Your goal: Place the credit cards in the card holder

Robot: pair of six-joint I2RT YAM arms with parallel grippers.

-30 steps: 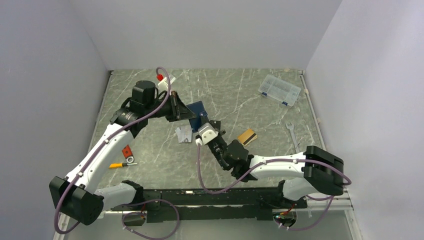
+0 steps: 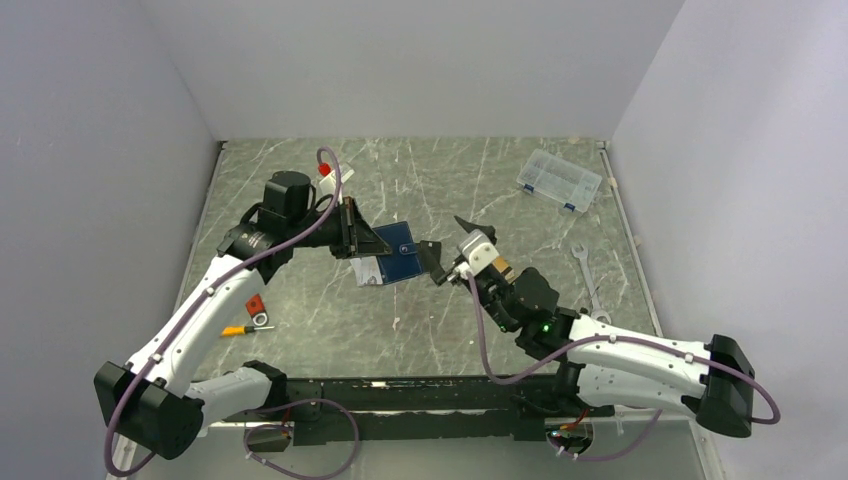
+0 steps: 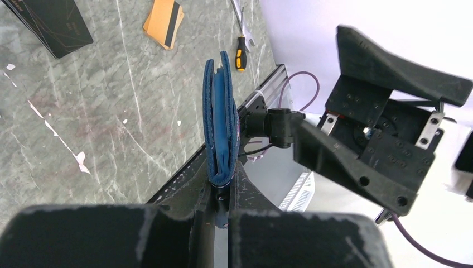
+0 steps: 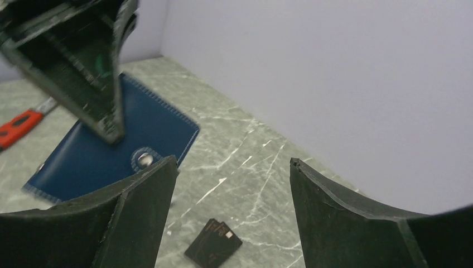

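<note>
My left gripper point(image 2: 365, 240) is shut on a dark blue card holder point(image 2: 398, 262), held roughly flat between its fingers; the holder point(image 3: 219, 123) looks narrow edge-on in the left wrist view. Facing it, my right gripper point(image 2: 458, 240) stands open, apart from the holder, nothing between its fingers. Black cards lie on the table, seen small in the right wrist view too. Gold cards point(image 3: 162, 22) lie to the right, mostly behind the right gripper in the top view. Pale cards point(image 2: 365, 272) lie under the holder.
A clear plastic box point(image 2: 560, 180) stands at back right, with a wrench point(image 2: 585, 270) in front of it. A screwdriver point(image 2: 238, 330) and a red tool point(image 2: 255, 304) lie at front left. The rear middle of the table is clear.
My right gripper has swung and moved to the right, away from the holder. My left gripper and holder have shifted slightly toward the front since one second ago.
</note>
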